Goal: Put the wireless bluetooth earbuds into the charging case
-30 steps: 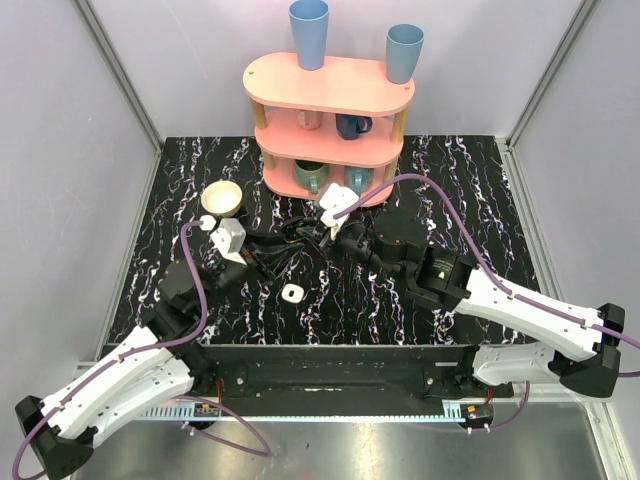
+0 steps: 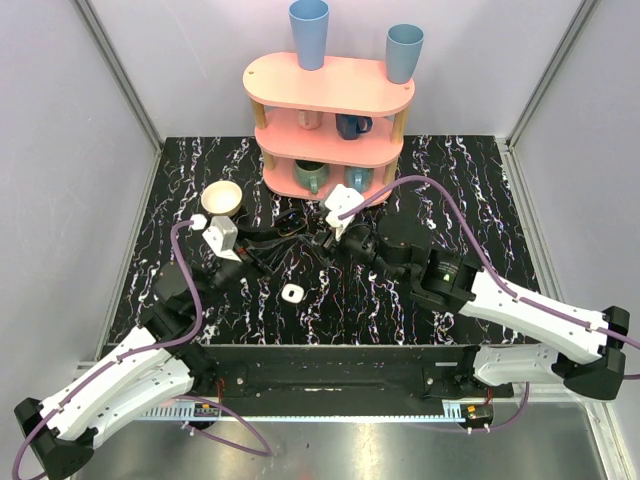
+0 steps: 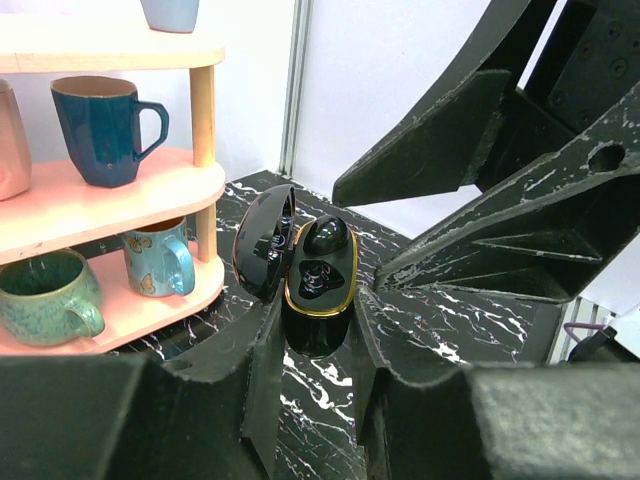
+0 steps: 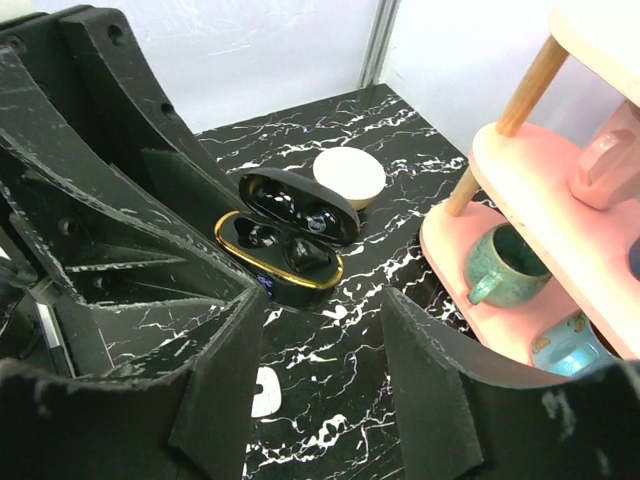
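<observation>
The black charging case with its gold rim is held with its lid open, and my left gripper is shut on it. A glossy black earbud sits in the slot farther from the left gripper, its rounded top showing. The other slot looks like a dark hollow; whether it holds anything I cannot tell. Beside the case, my right gripper stands open, its fingers apart with nothing between them. From above, both grippers meet near the middle and largely hide the case.
A pink shelf with several cups and mugs stands close behind the grippers. A pale bowl is at the back left. Below the grippers, a small white square piece lies on the black marbled table. Its right part is clear.
The right gripper has backed slightly away. The earbud stays in the case, which the left gripper still holds.
</observation>
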